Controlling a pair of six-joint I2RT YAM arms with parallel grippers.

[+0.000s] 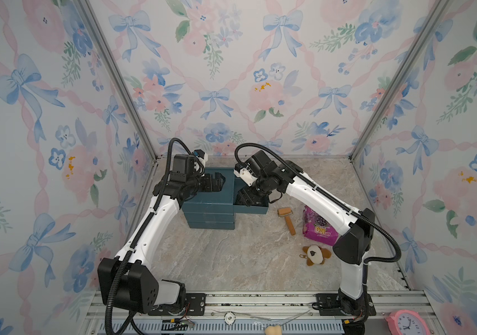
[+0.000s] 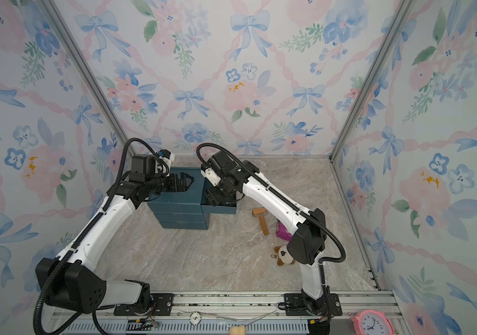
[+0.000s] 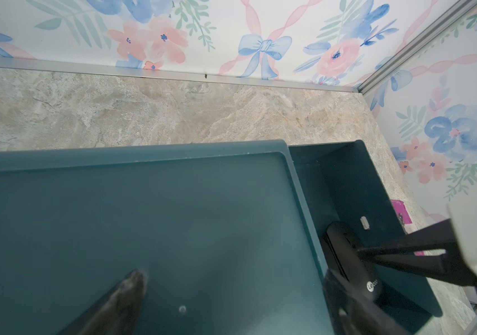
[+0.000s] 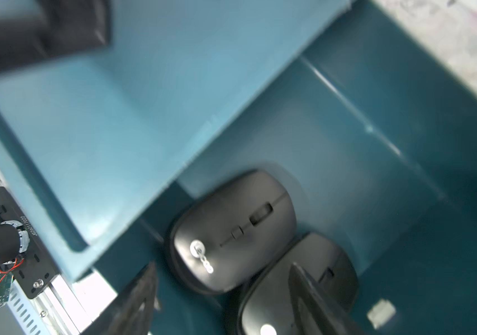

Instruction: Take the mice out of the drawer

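Note:
Two black mice lie side by side in the pulled-out teal drawer [image 1: 251, 210]. In the right wrist view, one mouse [image 4: 235, 231] shows nearly whole, while the other mouse [image 4: 305, 279] is partly covered by a finger. My right gripper [image 1: 245, 196] is over the drawer, its fingers apart and nothing held; one finger hangs over the second mouse, the other beside the first. Only one mouse [image 3: 353, 259] is clear in the left wrist view, near the drawer's inner side. My left gripper [image 1: 219, 182] stays open above the cabinet top, with empty space between its fingers.
The teal cabinet [image 1: 210, 216] stands left of the drawer. A wooden tool [image 1: 288, 220], a purple package [image 1: 321, 230] and a brown-white plush [image 1: 316, 254] lie to the right. The front middle of the table is clear.

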